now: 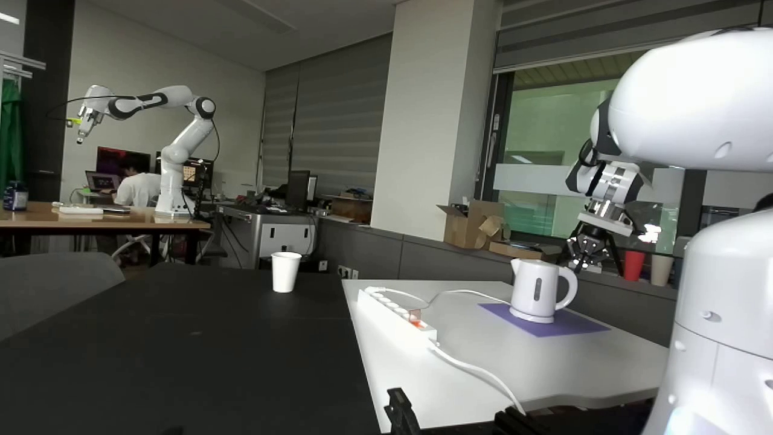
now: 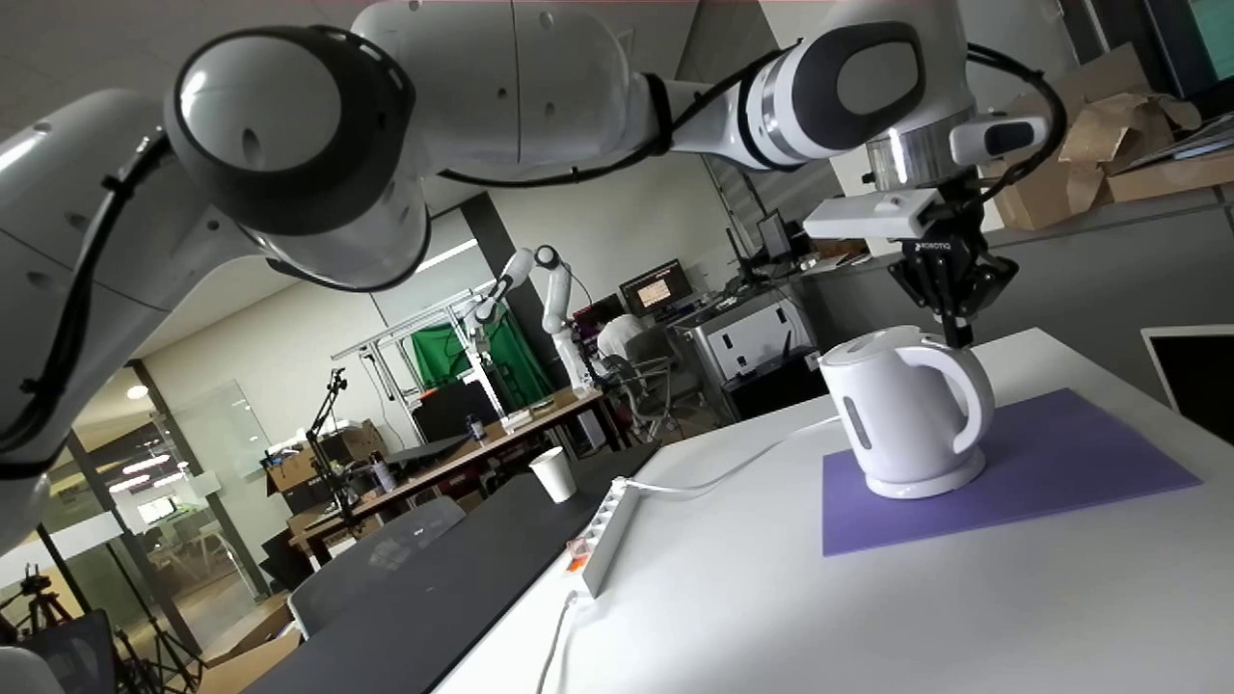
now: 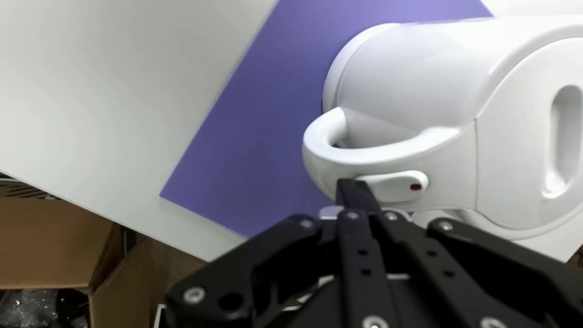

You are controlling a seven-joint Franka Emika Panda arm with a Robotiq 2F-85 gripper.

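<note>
A white electric kettle point(image 2: 888, 418) stands upright on a purple mat point(image 2: 1076, 463), its lid closed. Its looped handle point(image 3: 377, 156) carries a small switch with a red mark point(image 3: 401, 186). My gripper is shut, and nothing shows between its fingers. In the wrist view the fingertips overlap the handle beside the switch; whether they touch it I cannot tell. From the second exterior view, the gripper point(image 2: 957, 335) points down just behind the top of the handle.
A white power strip point(image 2: 602, 538) lies along the edge of the white table, with a cord running toward the kettle. On the adjoining black table stands a white paper cup point(image 1: 285, 272). Cardboard boxes point(image 3: 54, 240) sit beyond the table edge.
</note>
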